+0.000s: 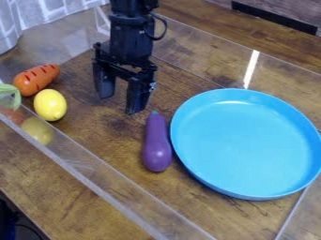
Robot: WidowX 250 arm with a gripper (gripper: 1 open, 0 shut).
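Note:
My black gripper [123, 86] hangs open over the upper middle of the dark wooden table, its fingers spread left and right with no object seen between them. To its lower right lies a purple eggplant [157, 145]. A yellow lemon [51, 105] is at the left, with an orange carrot-like item [37, 77] above it. A large blue plate or shallow bowl [243, 142] fills much of the right side.
A green leafy item sits at the left edge, and the lemon's yellowish reflection shows in clear plastic. The wood around the gripper and toward the back right is mostly bare.

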